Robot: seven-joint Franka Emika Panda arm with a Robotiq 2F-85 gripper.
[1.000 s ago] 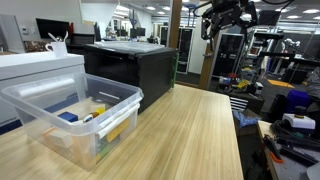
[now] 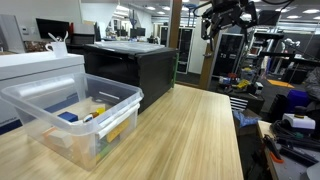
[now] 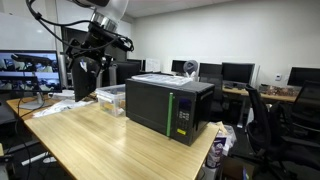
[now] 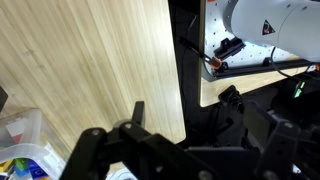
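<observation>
My gripper hangs high above the table in the wrist view, its dark fingers spread apart with nothing visible between them. In exterior view 1 the gripper is at the top right, far from the clear plastic bin (image 2: 66,136). That bin stands at the left of the wooden table. Inside it are a blue item (image 2: 67,117) and several small coloured things, too small to name. One corner of the bin (image 4: 38,145) shows at the lower left of the wrist view.
A black microwave (image 3: 160,105) with a green strip stands at the table's back, papers lying on top. The tabletop in front is bare. Beyond its edge are dark equipment and cables (image 2: 290,150). An office chair (image 3: 285,125) stands at the right.
</observation>
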